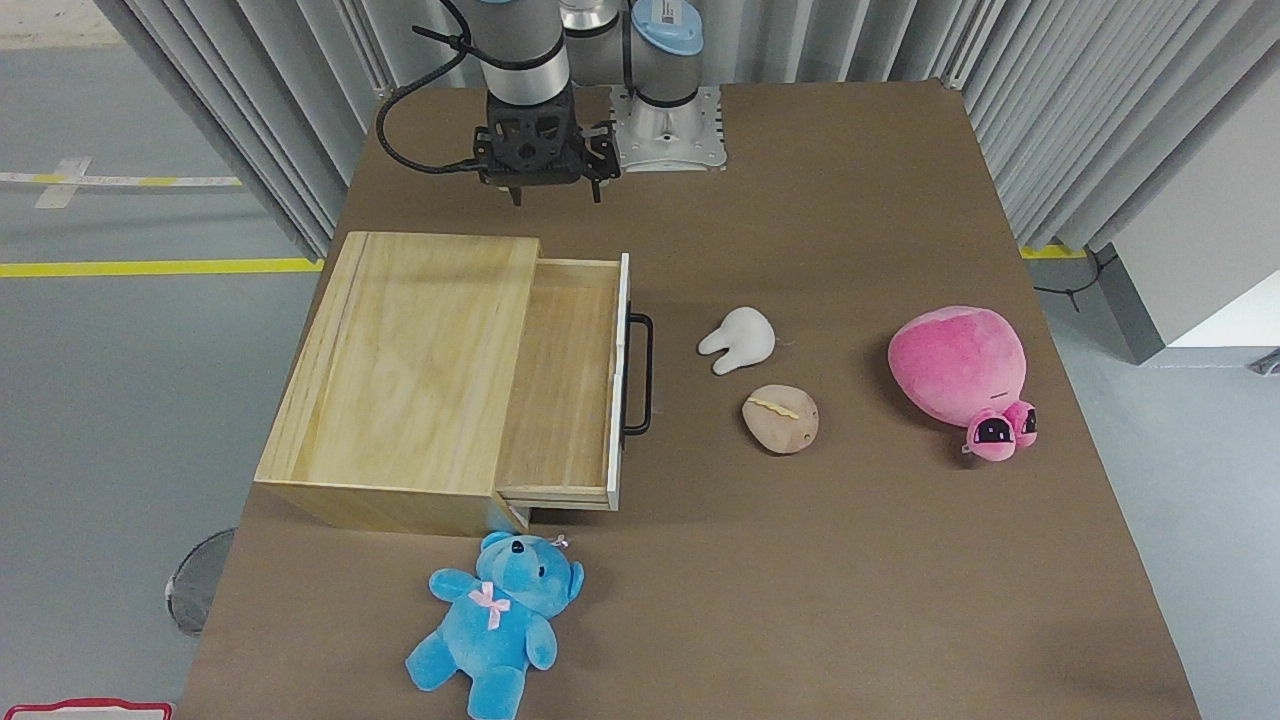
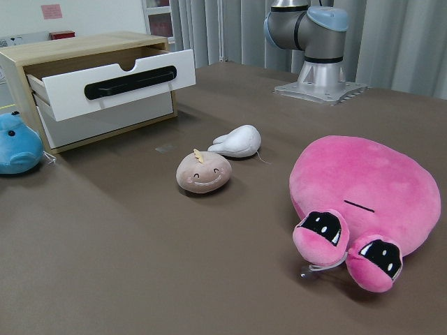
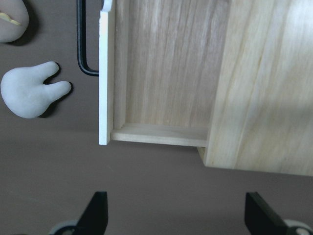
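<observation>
My gripper hangs high above the table behind the wooden cabinet, open, its fingers wide apart in the wrist view with nothing between them. The cabinet's drawer is pulled out and empty, its black handle on the front. Right of it on the table lie a white plush, a beige round plush with a smiling face and a large pink plush. A blue teddy bear lies at the near end of the cabinet.
The brown table is clear at the near right and behind the pink plush. The robot's base plate stands at the back edge, with grey curtains beyond.
</observation>
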